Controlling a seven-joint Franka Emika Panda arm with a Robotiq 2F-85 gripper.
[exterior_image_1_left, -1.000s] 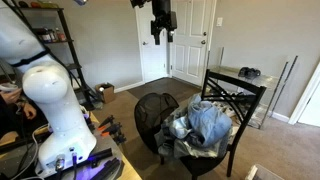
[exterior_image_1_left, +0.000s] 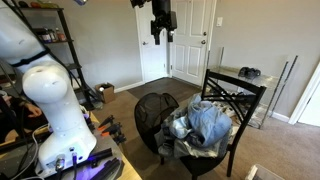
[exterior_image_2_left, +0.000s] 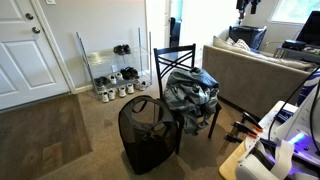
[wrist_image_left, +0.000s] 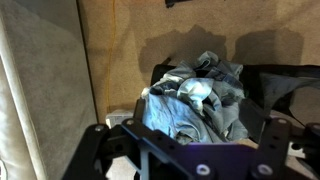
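Note:
My gripper (exterior_image_1_left: 163, 38) hangs high in the air, pointing down, with its fingers open and nothing between them. A heap of grey and light blue clothes (exterior_image_1_left: 208, 122) lies on the seat of a black chair (exterior_image_1_left: 236, 98). In the wrist view the clothes (wrist_image_left: 200, 100) appear below and between the open fingers, well apart from them. A black mesh hamper (exterior_image_2_left: 148, 135) stands on the floor beside the chair. Little of its inside shows, so I cannot tell whether anything is in it.
Behind the chair, a shoe rack (exterior_image_2_left: 118, 72) stands against the wall with several shoes on it. A grey sofa (exterior_image_2_left: 245, 75) is on the far side. Open carpet (exterior_image_2_left: 75, 150) lies left of the hamper.

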